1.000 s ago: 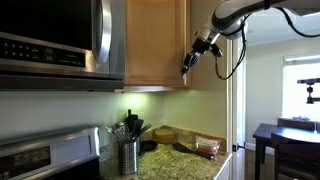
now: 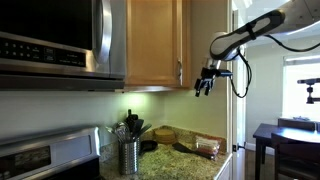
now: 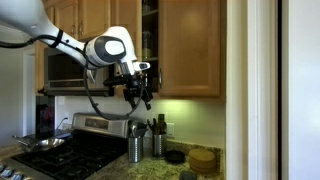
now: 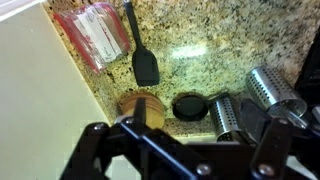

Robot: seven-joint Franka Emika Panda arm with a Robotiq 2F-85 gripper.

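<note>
My gripper (image 2: pixel 203 91) hangs in the air to the right of the wooden upper cabinet (image 2: pixel 153 42), clear of its handle (image 2: pixel 180 71). In the second exterior view, the gripper (image 3: pixel 141 100) is in front of the cabinets, and shelves with items (image 3: pixel 149 45) show beside the wooden door (image 3: pixel 190 48). The wrist view looks down on the counter, with the fingers spread apart along the lower edge and nothing held between them. My gripper is open.
On the granite counter (image 4: pixel 205 65) below lie a black spatula (image 4: pixel 144 63), a clear plastic package (image 4: pixel 95 36), a round wooden box (image 4: pixel 146 106) and a small black dish (image 4: pixel 189 106). Perforated metal canisters (image 4: pixel 273 88) stand beside them. A stove (image 3: pixel 75 150) is at the left.
The gripper has drawn away from the cabinet handle, shifting right and slightly downward in the first exterior view. The cabinet and counter objects look the same.
</note>
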